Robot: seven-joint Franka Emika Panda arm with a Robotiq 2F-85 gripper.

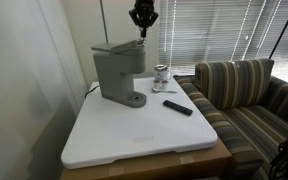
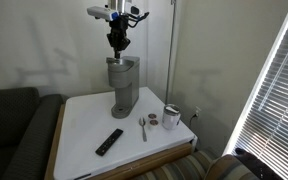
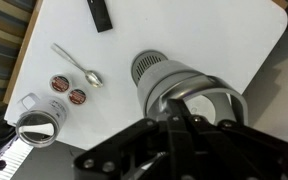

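A grey single-cup coffee maker stands upright at the back left of the white table. Right over its top is my gripper, pointing down, its fingers shut with nothing seen between them. In the wrist view the fingertips of the gripper overlap the machine's rounded head; I cannot tell whether they touch it. A looped grey rim surrounds a pale round area there, partly hidden by my fingers.
Beside the machine lie two coffee pods, a spoon and a metallic mug. A black remote rests farther forward. The table's front part is clear. A striped couch borders the table.
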